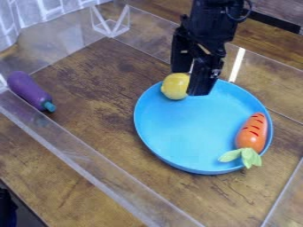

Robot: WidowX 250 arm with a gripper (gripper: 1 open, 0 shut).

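Observation:
My black gripper (192, 71) hangs at the top centre, open, its fingers pointing down at the back of a blue plate (196, 133). A yellow ball-like object (173, 87) sits on the plate by the left finger; whether they touch is unclear. An orange toy carrot (250, 134) with a pale green top lies on the plate's right side.
A purple eggplant-like toy (28, 89) with a dark green end lies at the far left on the wooden table (95, 142). A white wire object (109, 22) stands at the back left. Clear plastic edging runs diagonally along the lower left.

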